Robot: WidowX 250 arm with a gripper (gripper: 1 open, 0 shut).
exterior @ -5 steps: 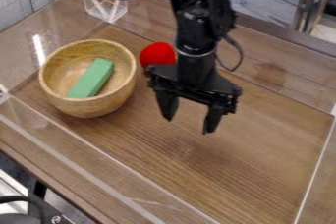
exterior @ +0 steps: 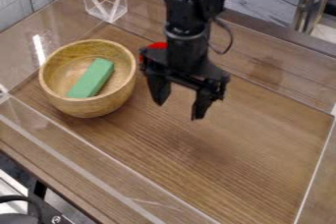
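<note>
The dark robot arm [exterior: 178, 41] hangs over the middle of the wooden table, its gripper [exterior: 184, 95] low with dark fingers spread apart to left and right. Nothing shows between the fingers. A red round object [exterior: 153, 53] lies behind the arm, mostly hidden by it. At the left, a wooden bowl [exterior: 59, 76] holds a green block [exterior: 90, 79].
The table [exterior: 230, 169] is clear in the front and on the right. A small clear plastic stand [exterior: 105, 2] stands at the back left. A shelf edge shows at the top right, and a dark cable at the bottom left.
The gripper has shifted slightly left and now hides more of the red object. The bowl and green block look unchanged.
</note>
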